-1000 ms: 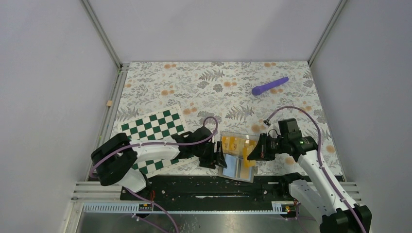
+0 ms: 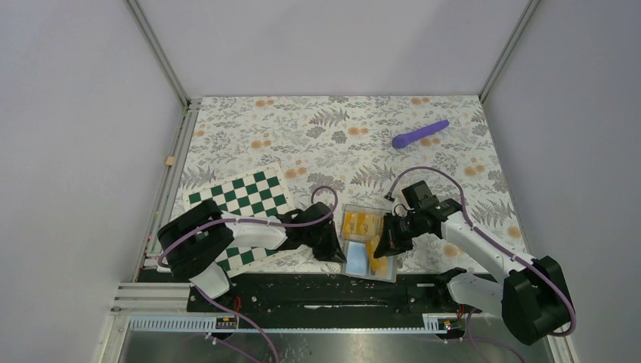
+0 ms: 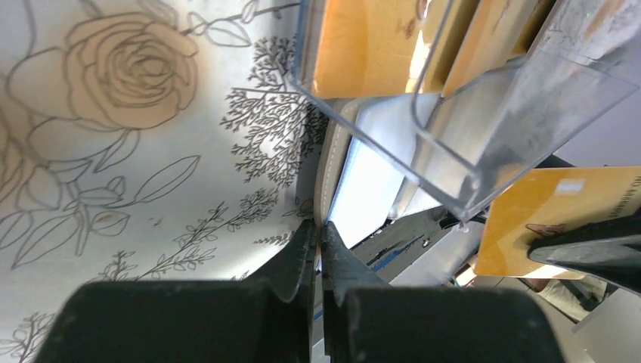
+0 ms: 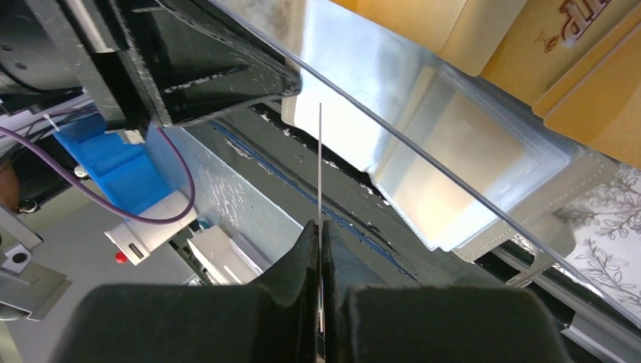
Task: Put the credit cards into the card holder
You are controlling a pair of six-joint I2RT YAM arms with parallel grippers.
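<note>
The card holder (image 3: 378, 151) lies open at the table's front edge, with pale sleeves (image 4: 446, 174). My left gripper is shut at its leather edge, which runs between the fingertips. My right gripper is shut on an orange card, seen edge-on in the right wrist view and held over the holder. More orange cards (image 2: 359, 224) sit in a clear box (image 3: 544, 121) behind the holder.
A checkered board (image 2: 253, 189) lies under the left arm. A purple microphone (image 2: 419, 133) rests at the back right. The back of the floral table is clear except for the purple microphone.
My right gripper has moved left and forward with the orange card. My left gripper has shifted slightly and now looks closed at the holder's edge.
</note>
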